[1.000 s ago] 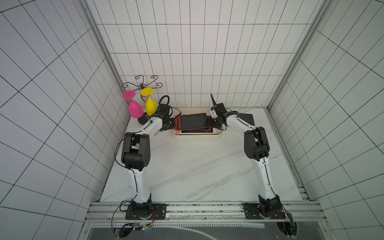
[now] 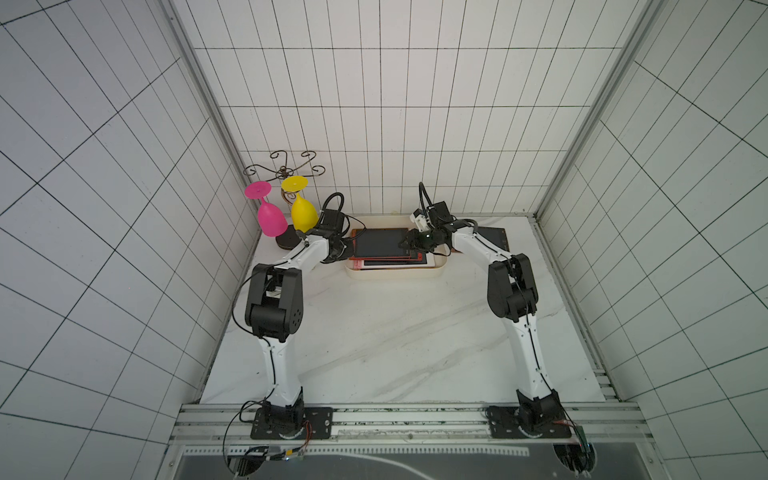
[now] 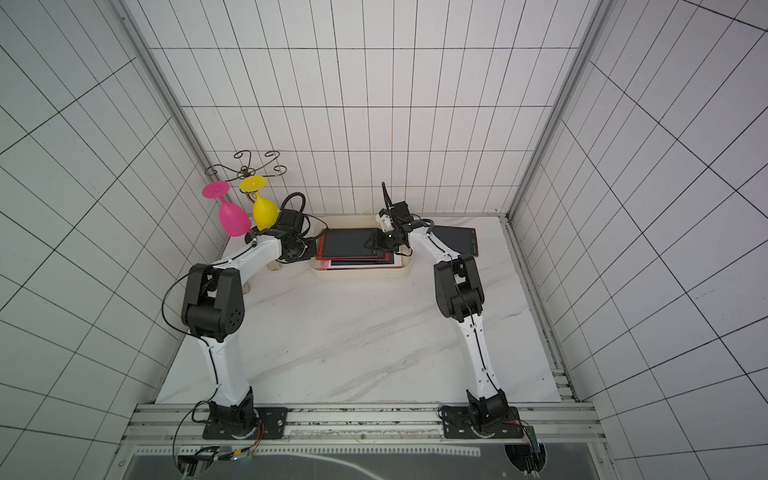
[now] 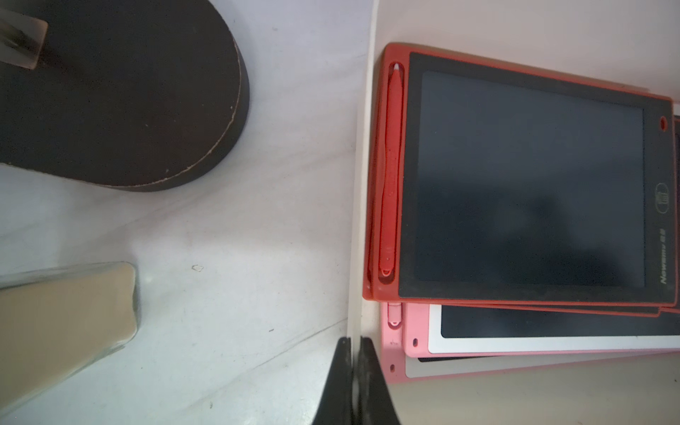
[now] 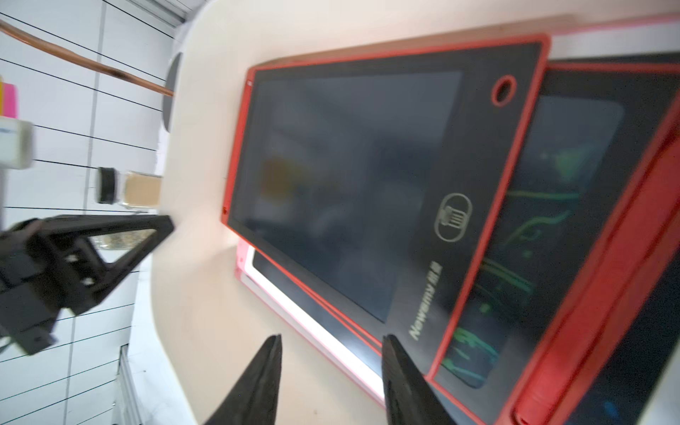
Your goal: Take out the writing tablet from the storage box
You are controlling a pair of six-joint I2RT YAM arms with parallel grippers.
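A cream storage box [image 2: 394, 273] holds stacked writing tablets: a red-framed one [image 4: 531, 184] on top, another [image 5: 538, 163] beside or beneath it, pink ones [image 4: 418, 333] below. In its wrist view my left gripper is shut over the box's left wall, with its thin rim between the fingers. My right gripper is at the right part of the box, its fingertips apart over the stack's lower edge; whether they grip anything is unclear.
A dark tablet [image 2: 492, 237] lies right of the box. Pink [image 2: 272, 216] and yellow [image 2: 304, 212] wine glasses on a metal stand are back left, with a beige object [image 4: 63, 311] nearby. The front table is clear.
The top tablet appears slightly straighter in the box. My right gripper's wrist has shifted slightly; the left arm has moved very slightly.
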